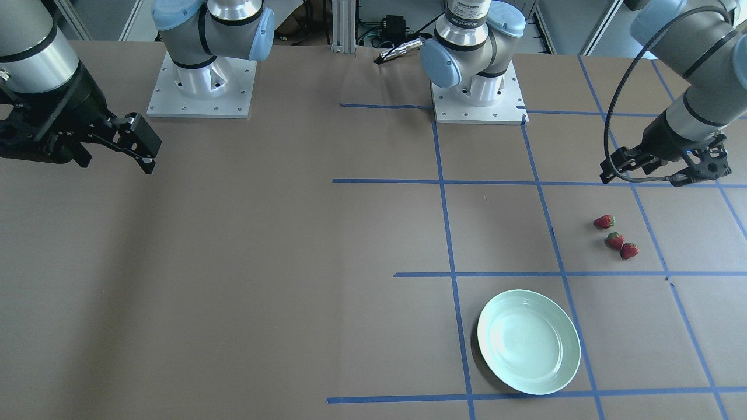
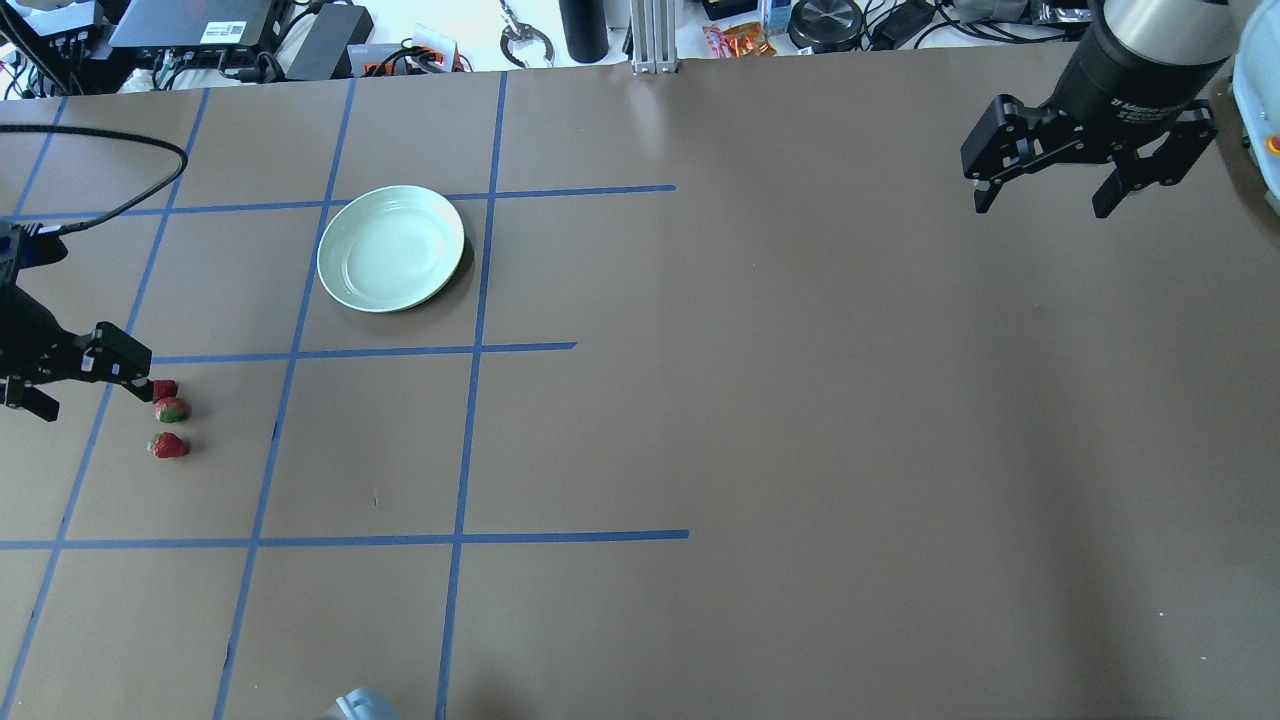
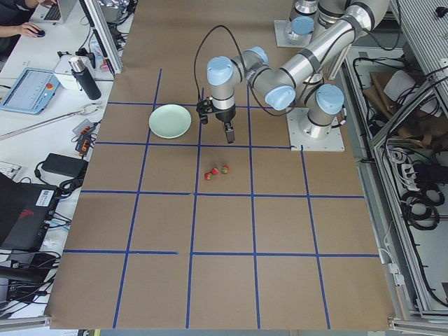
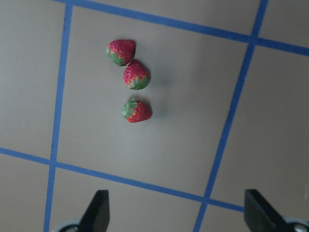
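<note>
Three strawberries lie on the taped grid at the right of the front view: one (image 1: 604, 221) slightly apart, two (image 1: 614, 240) (image 1: 628, 251) close together. My gripper hangs above them, with its fingertips wide apart at the bottom of the wrist view and nothing between them; it is open. A pale green plate (image 1: 529, 342) lies empty nearer the front camera, in another grid square.
A second arm's black gripper (image 2: 1080, 156) hangs at the opposite side of the table. Other arm bases stand along one edge, and equipment lines another. The wide middle of the table (image 2: 780, 420) is clear.
</note>
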